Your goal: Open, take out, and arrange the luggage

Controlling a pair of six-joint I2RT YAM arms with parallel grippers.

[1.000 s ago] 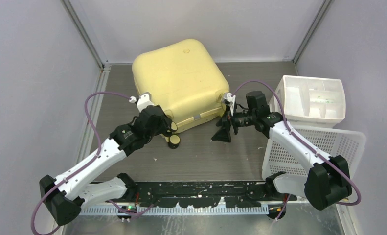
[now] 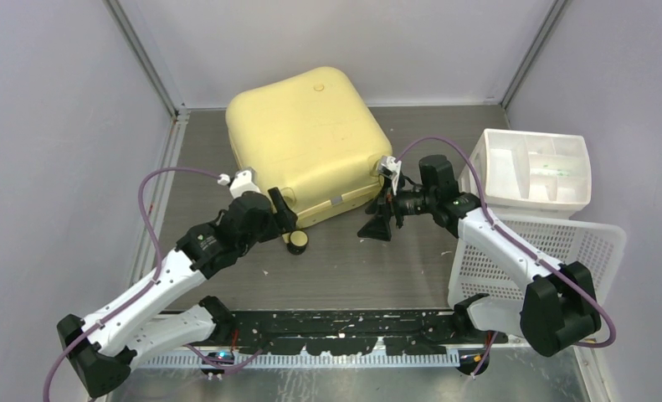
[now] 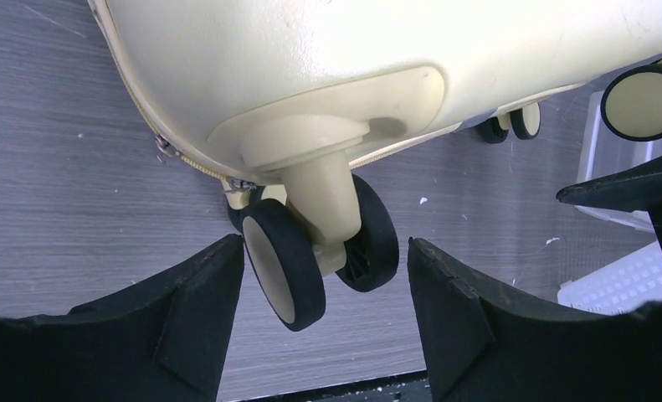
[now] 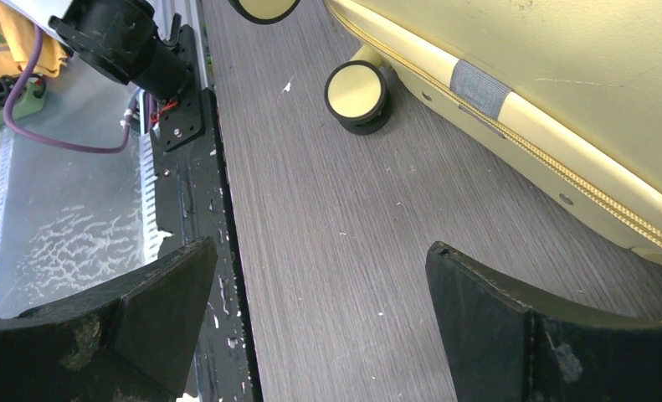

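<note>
A cream hard-shell suitcase (image 2: 305,134) lies on the grey floor at the back centre, zip along its front edge (image 4: 541,153). My left gripper stands open at the suitcase's front-left caster wheel (image 3: 279,264), which sits between or just beyond its fingertips in the left wrist view. Another wheel (image 2: 298,242) shows just in front of the case. My right gripper is open at the front-right of the case, with only bare floor between its fingers.
A white divided bin (image 2: 503,159) and a white perforated basket (image 2: 570,239) stand at the right. Walls enclose the back and sides. Floor in front of the suitcase is mostly clear.
My left arm has shifted slightly left in the top view, its gripper drawing back a little from the wheel. The suitcase and right arm look almost unchanged.
</note>
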